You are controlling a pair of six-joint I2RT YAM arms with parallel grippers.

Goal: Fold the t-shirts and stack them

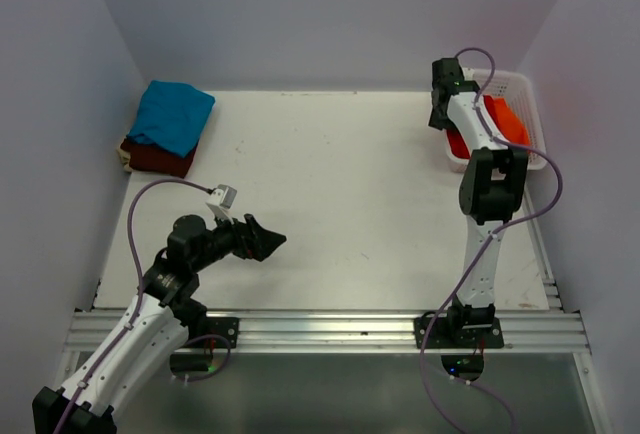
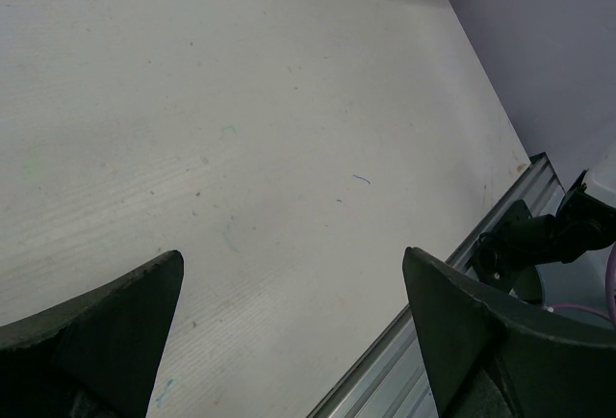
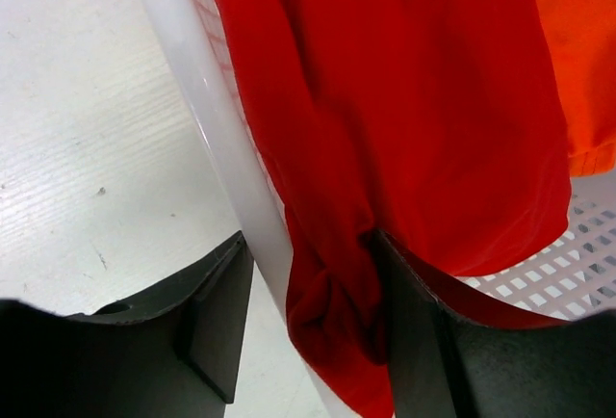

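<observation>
At the back right a white basket (image 1: 530, 104) holds a red shirt (image 3: 404, 100) and an orange one (image 3: 577, 52). My right gripper is open at the basket's left rim, with a bunched red fold against its right finger and the white rim between the fingers. At the back left, a blue folded shirt (image 1: 170, 114) lies on a dark brown one (image 1: 160, 161), with a beige piece partly showing under them. My left gripper (image 1: 270, 244) stands open and empty over the front left of the table.
The middle of the white table (image 1: 330, 194) is clear. Walls bound it at the back and sides, and a metal rail (image 1: 320, 321) runs along the front edge.
</observation>
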